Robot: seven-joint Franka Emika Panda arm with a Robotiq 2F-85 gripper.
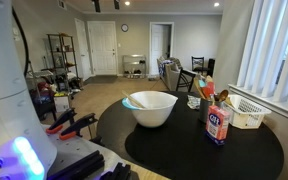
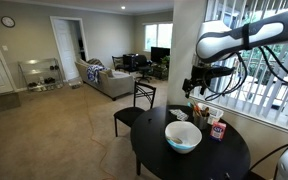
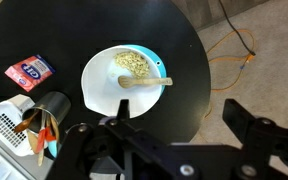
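A white bowl (image 1: 151, 110) stands on the round dark table (image 1: 194, 155), with a teal rim or second dish at its edge. From above, the bowl (image 3: 102, 95) holds a small heap of beige grains (image 3: 133, 64), and a wooden-handled utensil (image 3: 144, 81) lies across it with its handle over the rim. My gripper is high above the table, its fingers spread wide with nothing between them. Exterior view 2 has the gripper (image 2: 208, 84) well above the bowl (image 2: 183, 136), apart from everything on the table.
A red-and-blue package (image 1: 217, 123) stands to the bowl's right. Behind it are a dark utensil holder (image 3: 54, 105) with several utensils and a white basket (image 1: 246, 112) by the window. A black chair (image 2: 142, 97) is beside the table. The table's near part is clear.
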